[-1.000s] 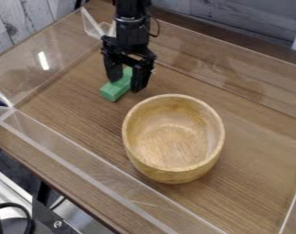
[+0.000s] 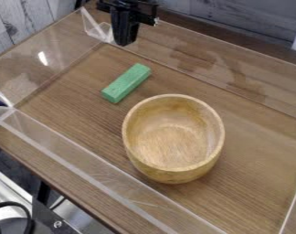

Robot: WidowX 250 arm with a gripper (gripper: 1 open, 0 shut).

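Observation:
My black gripper [image 2: 123, 37] is high at the top of the view, shut, with nothing visible between its fingers. Below it, a green rectangular block [image 2: 126, 82] lies flat on the wooden surface, apart from the fingers. A round wooden bowl [image 2: 174, 105] sits below and to the right of the block.
The wooden table [image 2: 65, 128] is mostly clear around the block and bowl, with open space to the left and right. A black cable [image 2: 16, 206] shows at the bottom-left corner.
My gripper has moved up and back from over the green block, which now lies fully uncovered near where it was, slightly shifted.

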